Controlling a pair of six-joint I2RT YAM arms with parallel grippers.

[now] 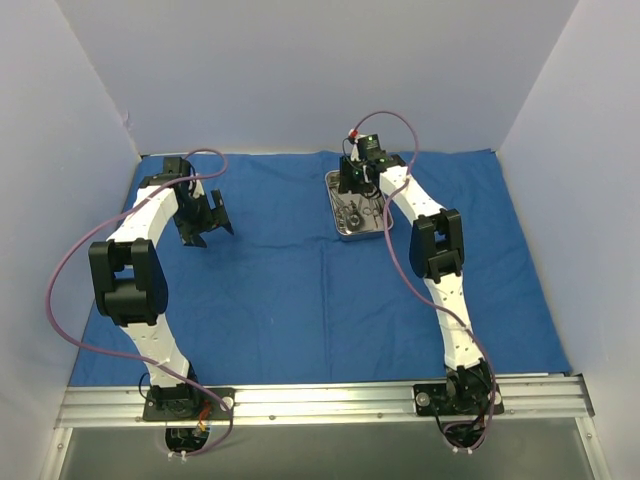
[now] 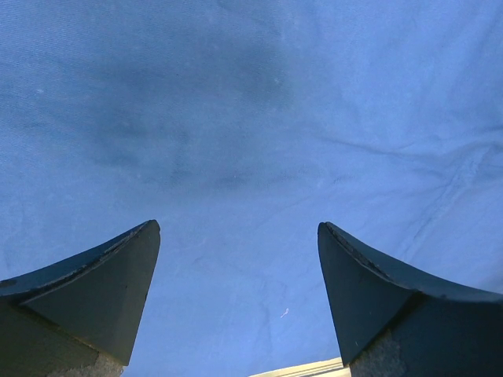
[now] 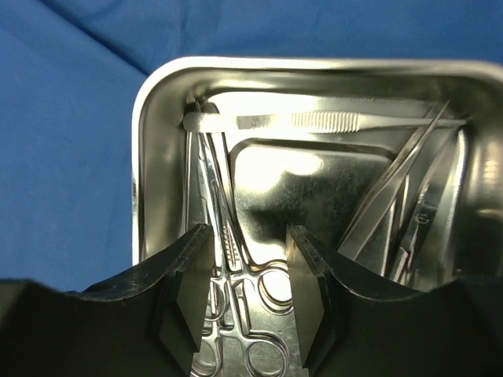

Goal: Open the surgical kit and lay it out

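An uncovered metal tray (image 1: 366,236) of surgical tools rests on the blue cloth at the back, right of the middle. In the right wrist view, scissor-handled clamps (image 3: 228,298) lie along the tray's left side. A flat ribbed-grip tool (image 3: 322,121) spans one end, and tweezers (image 3: 385,196) lie slantwise at the right. Over the tray hangs my right gripper, part open, its fingers (image 3: 192,275) apart above the clamps; whether it touches them I cannot tell. My left gripper is open above bare cloth on the left, nothing between its fingers.
The blue cloth (image 1: 290,320) is clear across the middle and front, with shallow creases. White walls (image 1: 290,75) close in the back and sides. A purple cable (image 1: 400,262) loops along the right arm.
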